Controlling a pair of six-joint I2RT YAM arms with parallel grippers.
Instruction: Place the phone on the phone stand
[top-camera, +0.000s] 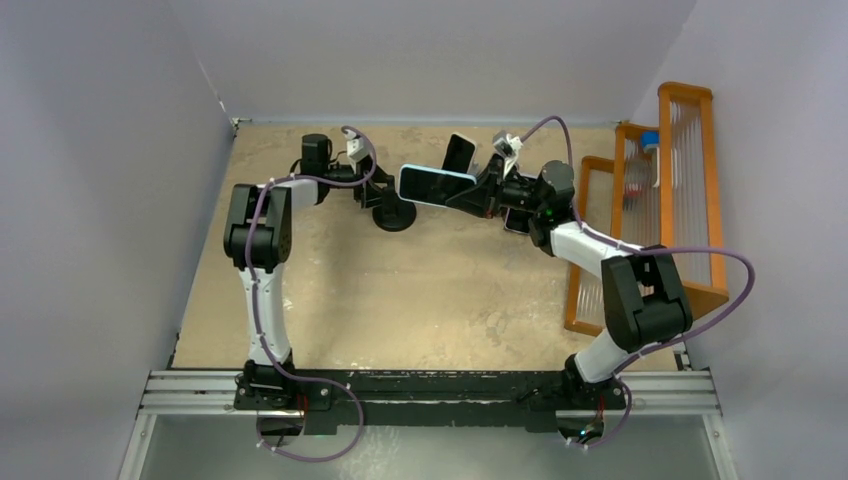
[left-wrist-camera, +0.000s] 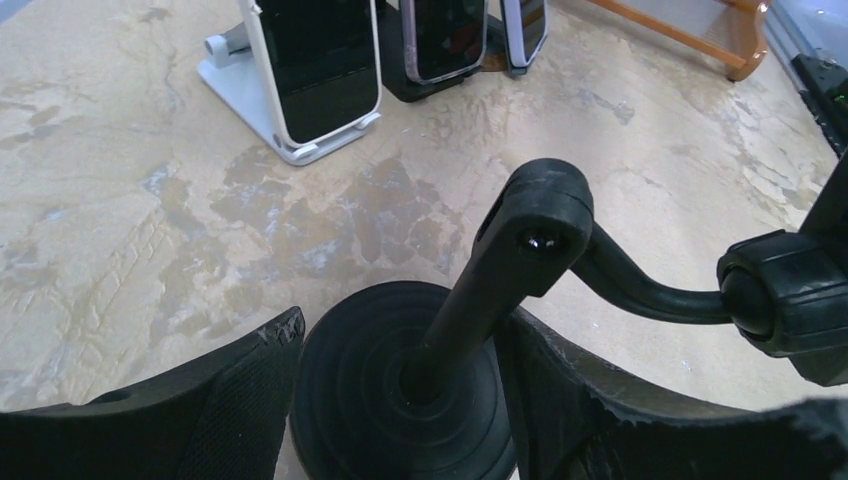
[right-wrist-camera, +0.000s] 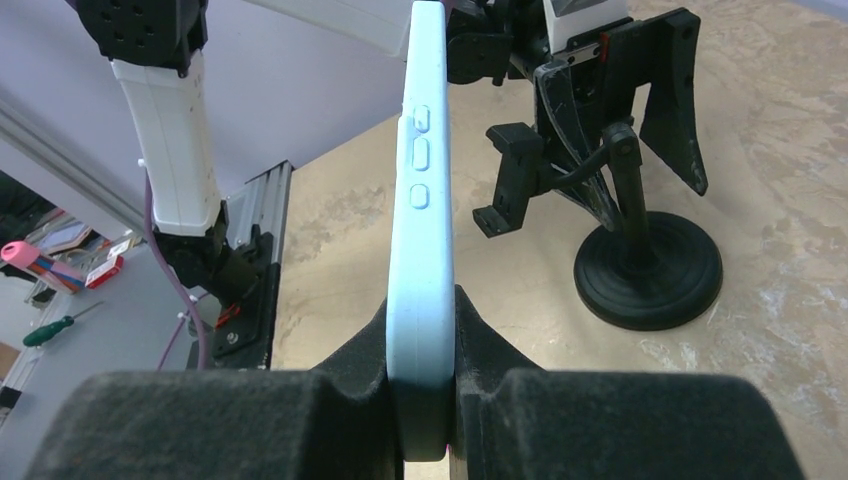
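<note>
A black phone stand with a round base (top-camera: 395, 217) and a short upright post (left-wrist-camera: 505, 265) stands left of the table's middle. My left gripper (top-camera: 377, 190) is at the stand, open, its fingers (left-wrist-camera: 255, 390) on either side of the post; a gap shows on the left, while the right finger is close to the post. A light-blue phone (top-camera: 428, 185), screen up, is held in the air by my right gripper (top-camera: 470, 196), shut on its right end. From the right wrist view, the phone's blue edge (right-wrist-camera: 420, 250) is seen between the fingers.
A white phone on a white stand (left-wrist-camera: 315, 70) is behind, with two other phones beside it, a dark one (left-wrist-camera: 447, 40) among them. A wooden rack (top-camera: 668, 190) lines the right side. The front of the table is clear.
</note>
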